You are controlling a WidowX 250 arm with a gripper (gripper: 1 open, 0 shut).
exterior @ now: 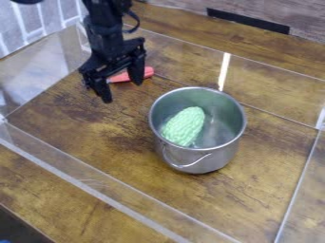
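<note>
My black gripper [110, 72] hangs at the upper left over the wooden table, open, its dark fingers angled down. Just behind and right of it lies a red object [137, 74], partly hidden by the gripper. A steel pot [216, 147] stands at the right centre with a pale green, corn-shaped object [184, 127] inside.
Clear plastic-like sheets or panels line the left and right edges of the table [95, 180]. The front and left middle of the wood are bare. A small white streak shows on the clear panel behind the pot.
</note>
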